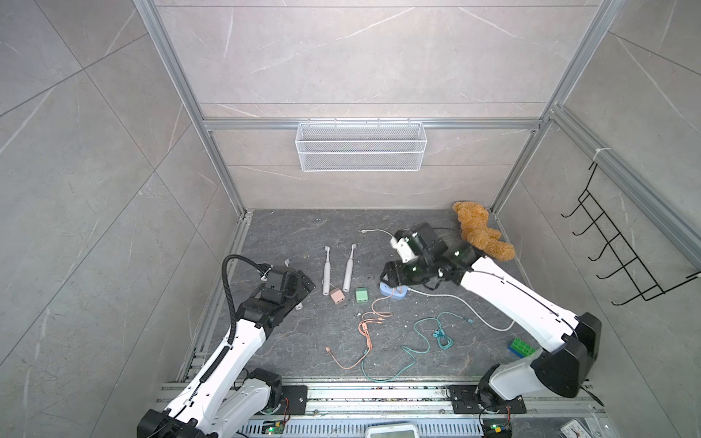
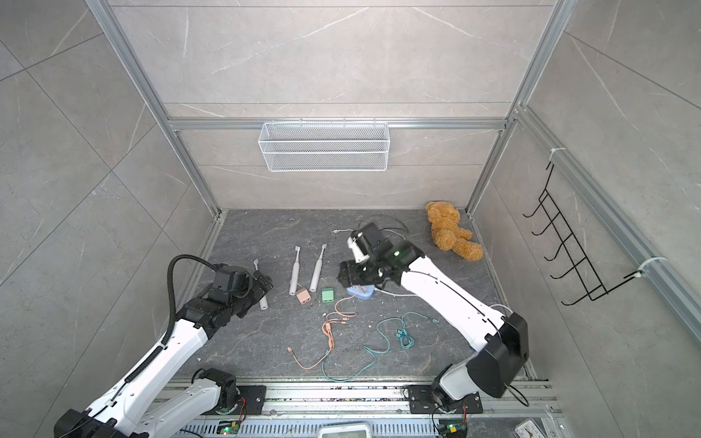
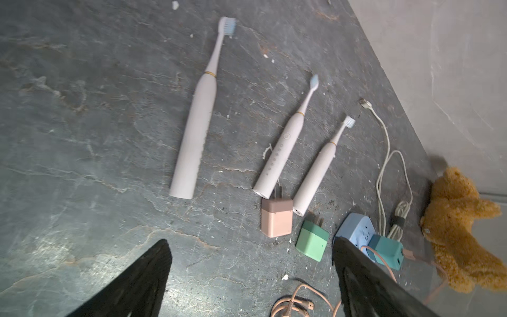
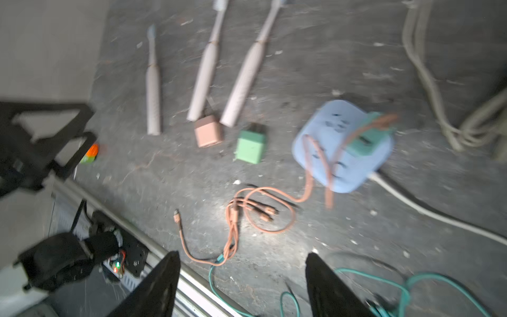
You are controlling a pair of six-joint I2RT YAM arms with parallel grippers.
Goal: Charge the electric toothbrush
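Three white electric toothbrushes (image 3: 192, 132) (image 3: 280, 153) (image 3: 314, 179) lie on the dark table. Beside them are a pink charger (image 3: 276, 216) and a green charger (image 3: 311, 242). A blue power strip (image 4: 327, 148) holds a teal plug (image 4: 368, 135) with pink cable over it. An orange cable (image 4: 269, 227) and a teal cable (image 1: 431, 328) lie loose at the front. My left gripper (image 1: 299, 288) hangs open, empty, over the left toothbrush area. My right gripper (image 1: 394, 273), blurred, is open above the power strip, nothing between its fingers.
A teddy bear (image 1: 478, 230) sits at the back right. A white cable (image 3: 388, 174) lies behind the strip. A green block (image 1: 523, 346) is at the front right. A wire basket (image 1: 360, 146) and black hooks (image 1: 613, 248) hang on the walls.
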